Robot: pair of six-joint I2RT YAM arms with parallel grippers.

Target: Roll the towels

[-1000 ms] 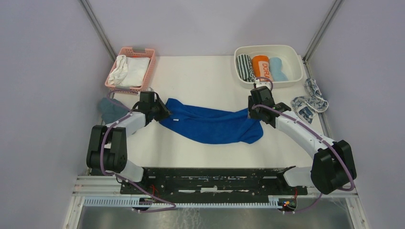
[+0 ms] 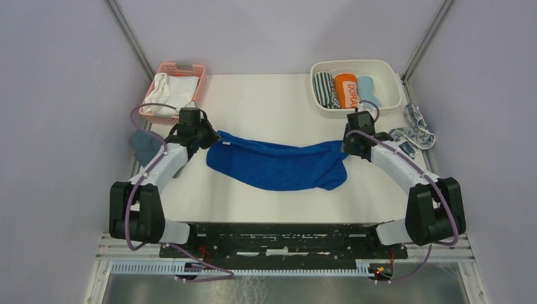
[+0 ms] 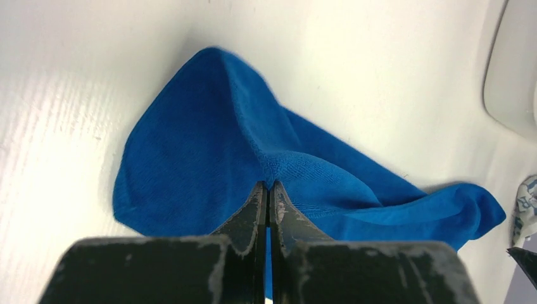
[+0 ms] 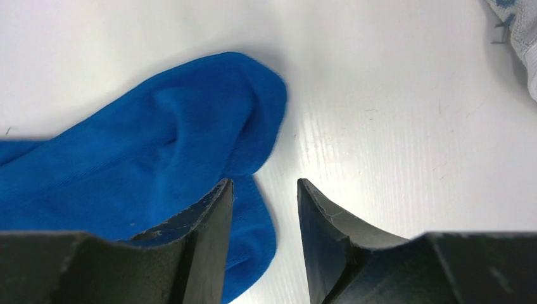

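Note:
A dark blue towel (image 2: pixel 278 168) lies spread across the middle of the table, its far edge folded over into a loose, uneven strip. In the left wrist view my left gripper is shut on a pinched fold of the blue towel (image 3: pixel 171 158), near its left end. My right gripper stands open above the towel's right end, with nothing held between its fingers. Below it the towel's right corner (image 4: pixel 209 120) is bunched and creased, and bare table shows to the right.
A white bin (image 2: pixel 387 104) at the back right holds several rolled towels. A pink basket (image 2: pixel 201 82) with white cloths stands at the back left. Patterned cloth (image 2: pixel 415 136) lies at the right edge, a grey-blue cloth (image 2: pixel 144 147) at the left. The table's front strip is clear.
My left gripper has shifted left and away from the front, drawing the towel's left end slightly left. My right gripper has moved right, to the towel's right end.

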